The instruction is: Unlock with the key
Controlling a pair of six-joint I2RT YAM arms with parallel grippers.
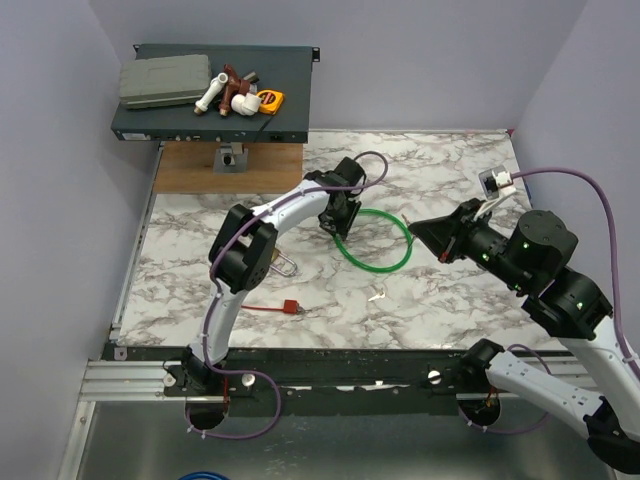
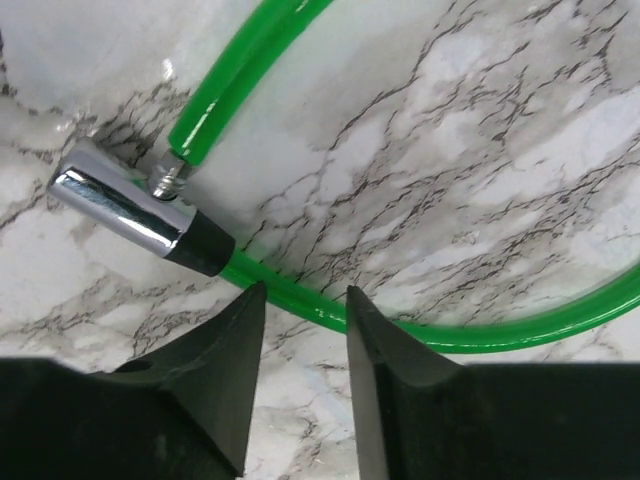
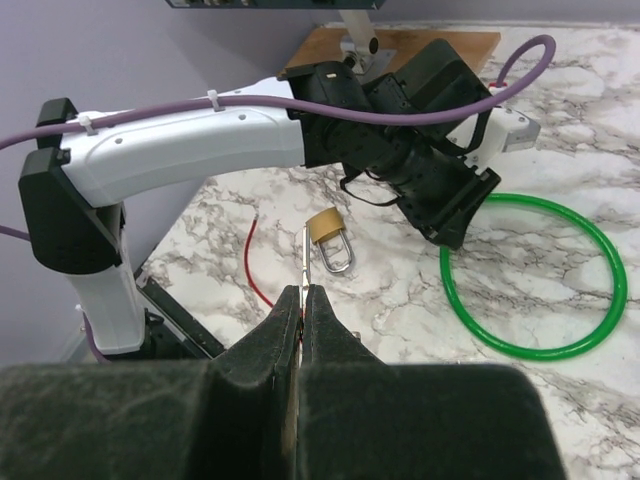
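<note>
My left gripper (image 1: 336,222) is low over the green loop (image 1: 408,246). In the left wrist view its fingertips (image 2: 255,305) stand apart above the green tube (image 2: 500,335), beside a chrome cylinder (image 2: 120,205) where a second tube end joins. A brass padlock (image 3: 325,223) with a steel shackle lies left of the loop, partly under the left arm in the top view. A small key (image 1: 376,296) lies below the loop. My right gripper is raised at the right and shut.
A red cable (image 1: 262,308) lies at lower left. A dark shelf (image 1: 150,124) holding a grey case, tools and a tape measure stands at back left over a wooden board (image 1: 180,172). Marble around the loop is mostly clear.
</note>
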